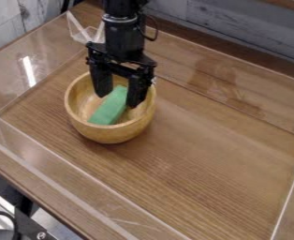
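A round tan bowl (107,129) sits on the wooden table left of centre, with a green oblong object (109,110) lying inside it. The black robot arm reaches down from the top, and its gripper (117,86) is open over the bowl, one finger at each side above the green object, with nothing seen held between them. The fingertips are at about the height of the bowl's rim; whether they touch anything is hard to tell.
The wooden table (218,159) is clear to the right and in front. A small clear, pale item stands behind the arm at the upper left. A dark cable lies at the lower left edge.
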